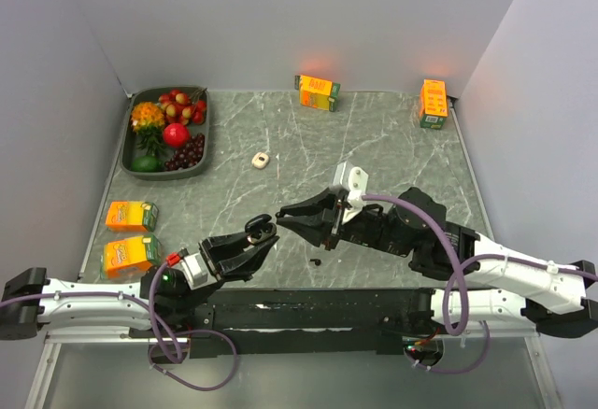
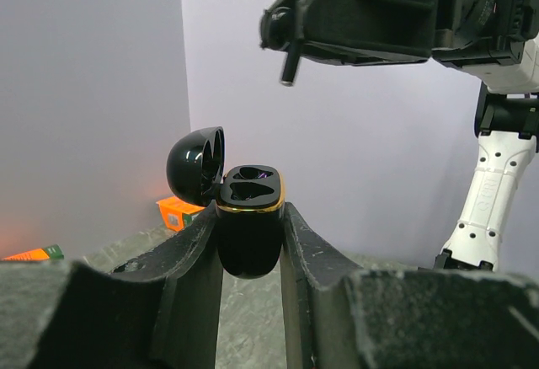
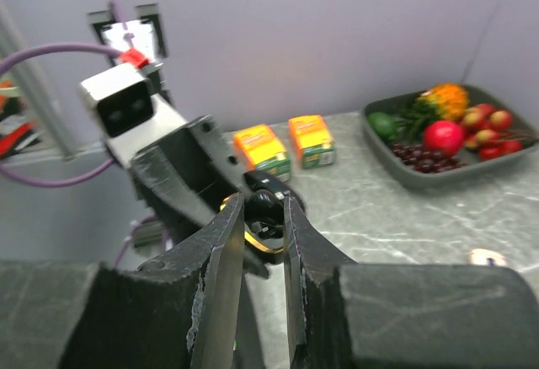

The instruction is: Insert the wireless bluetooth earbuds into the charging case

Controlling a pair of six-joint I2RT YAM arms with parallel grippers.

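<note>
My left gripper is shut on the black charging case (image 2: pixel 249 217), its lid (image 2: pixel 192 167) open, two cavities facing up. My right gripper is shut on a small black earbud (image 2: pixel 278 29), whose stem points down above and slightly right of the case in the left wrist view. In the top view the two grippers nearly meet at the middle front of the table. Another small dark piece (image 1: pixel 316 261), likely an earbud, lies on the marble table (image 1: pixel 355 138).
A fruit tray (image 1: pixel 123 157) sits back left, two orange boxes (image 1: pixel 131 254) at left, more boxes (image 1: pixel 319 92) along the back. A small white object (image 1: pixel 261 160) lies mid-table.
</note>
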